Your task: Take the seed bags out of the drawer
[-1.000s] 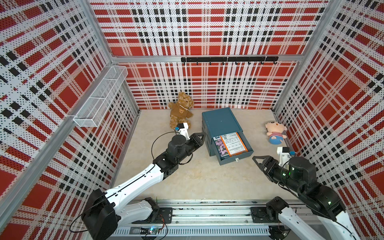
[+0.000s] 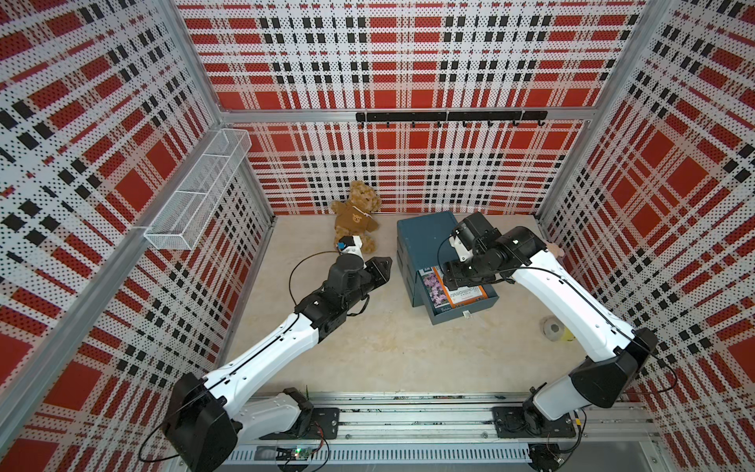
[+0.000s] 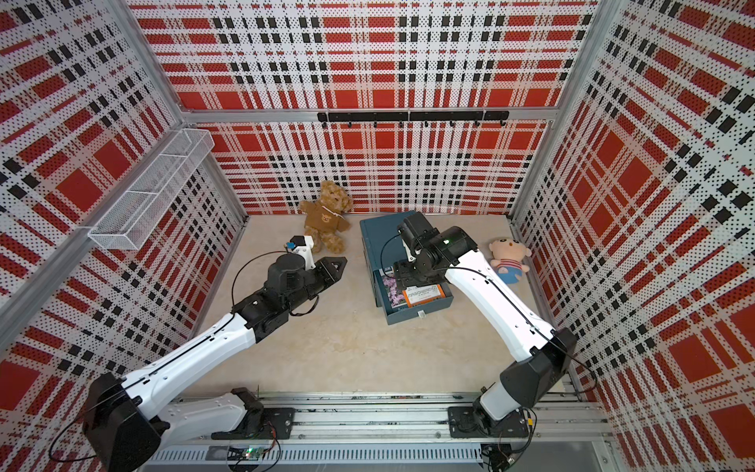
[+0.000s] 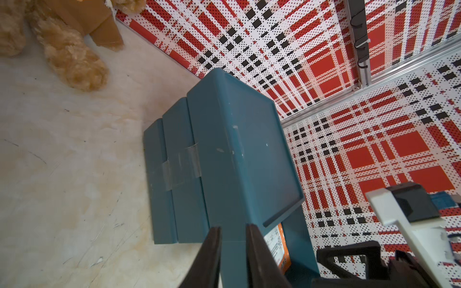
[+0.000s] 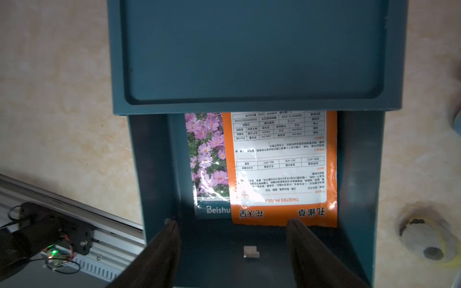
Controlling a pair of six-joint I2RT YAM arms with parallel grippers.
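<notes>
A teal drawer is pulled out of its cabinet. Inside lie two seed bags: a white one with orange borders overlaps one with pink flowers. The cabinet top hides their far ends. My right gripper is wide open above the drawer, pointing down, with nothing in its grasp; one fingertip appears left of the bags' near ends, the other at the near edge of the orange-bordered bag. Left of the cabinet, my left gripper has a narrow empty gap between its fingers.
A brown teddy bear sits behind the left arm. A pink plush toy and a tape roll are to the right. Bare table spreads in front of the drawer.
My right gripper has swung from the right front, up and leftward, to over the drawer, turning downward. The left gripper has shifted slightly left, away from the cabinet. Drawer and bags look unmoved.
</notes>
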